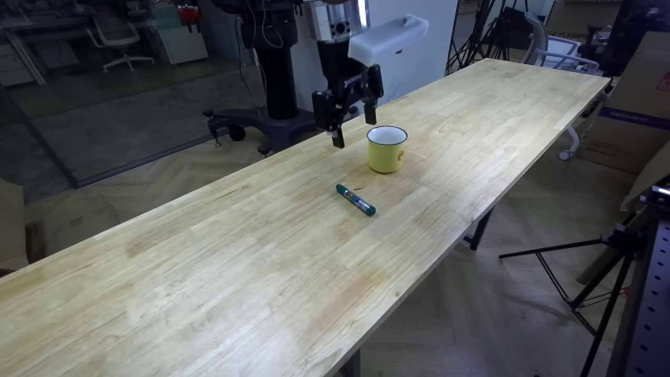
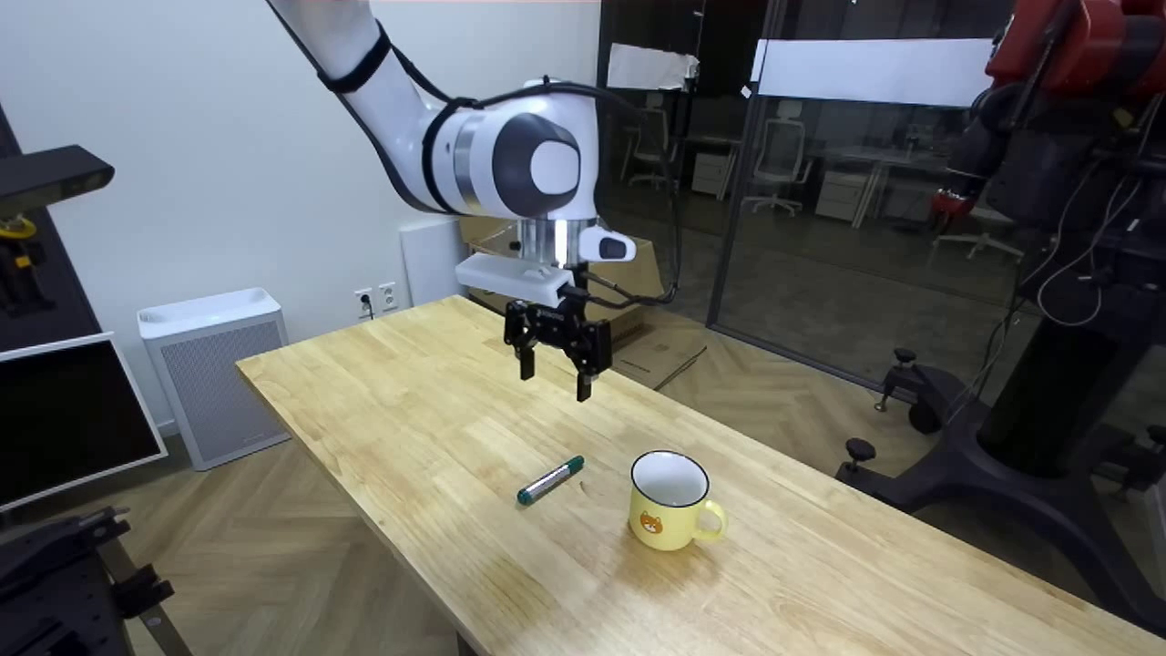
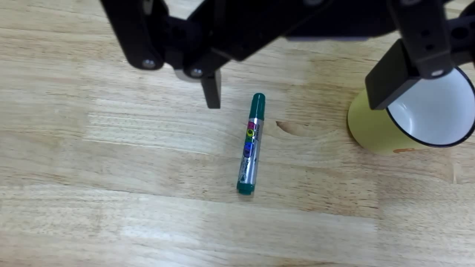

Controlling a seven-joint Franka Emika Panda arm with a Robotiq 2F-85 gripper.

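A green-capped marker with a silver barrel lies flat on the wooden table, also seen in exterior view 2. Close to it stands a yellow mug, upright, with a white inside and a dark rim; its handle shows in exterior view 2. From what shows of its inside, the mug is empty. Above the table hangs my gripper, open, its fingers wide apart with nothing between them. In the wrist view one finger overlaps part of the mug in the picture.
The long table is otherwise bare, with free room on both sides of the marker and mug. A black wheeled stand is beyond its far edge. A tripod stands off the near side.
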